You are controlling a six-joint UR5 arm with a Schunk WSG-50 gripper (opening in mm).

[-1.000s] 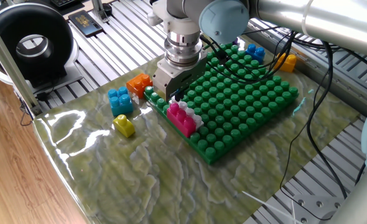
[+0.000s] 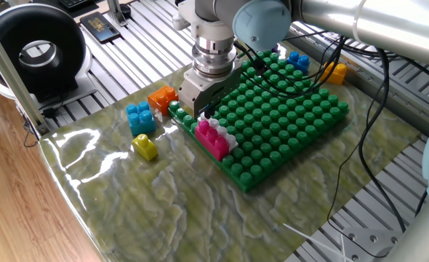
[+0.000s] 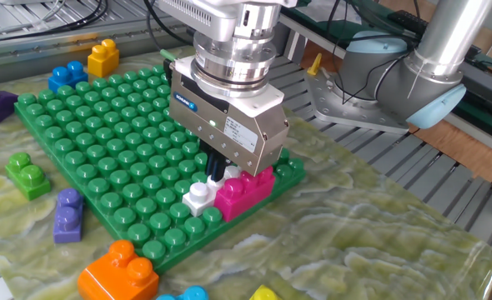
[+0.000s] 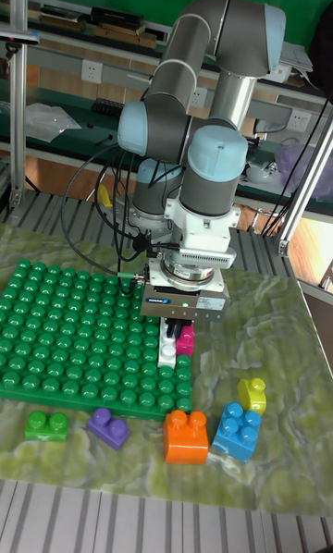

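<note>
A white brick (image 3: 198, 197) and a pink brick (image 3: 244, 197) sit side by side on the green studded baseplate (image 3: 173, 265), near one edge. My gripper (image 3: 217, 173) points straight down at the white brick, its dark fingers (image 3: 212, 163) reaching its top. The fingers look close together, but whether they grip the brick or only touch it is unclear. In exterior view 1 the pink brick (image 2: 212, 140) hides much of the white one (image 2: 230, 140). Exterior view 3 shows the white brick (image 4: 167, 356) running along beside the pink brick (image 4: 185, 340).
Loose orange (image 4: 185, 438), light blue (image 4: 236, 433), yellow (image 4: 252, 395), purple (image 4: 108, 429) and green (image 4: 46, 425) bricks lie around the baseplate. A blue brick (image 3: 67, 77) and a yellow-orange brick (image 3: 103, 58) stand past its far side. Cables (image 2: 380, 109) hang by the arm.
Neither the arm nor the bricks have visibly moved. Small cyan marks right of the baseplate, seen one second ago, have mostly faded.
</note>
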